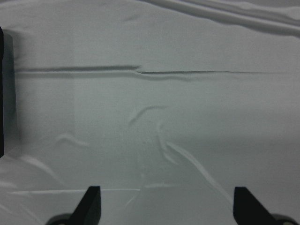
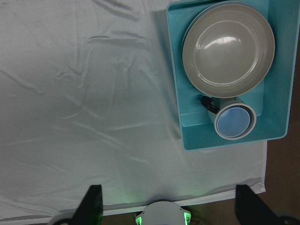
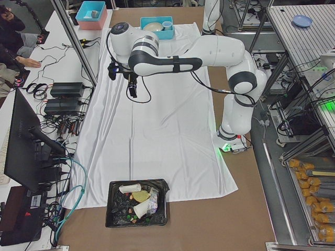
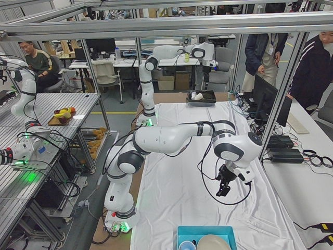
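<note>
A white cloth (image 3: 167, 136) covers the table. In the left wrist view my left gripper hangs open over bare, creased cloth. In the right wrist view my right gripper is open over the cloth beside a teal bin (image 2: 281, 117), which holds a beige plate (image 2: 227, 47) and, touching it, a cup (image 2: 233, 122) with a dark handle and blue interior. At the table's other end, in the camera left view, a black tray (image 3: 112, 206) holds white rolls or cups, a yellow item and small scraps.
A monitor (image 3: 23, 146), cables and devices line one side. A metal frame (image 4: 166, 28) runs overhead. Metal benches with other arms stand across a gap. The middle of the cloth is clear.
</note>
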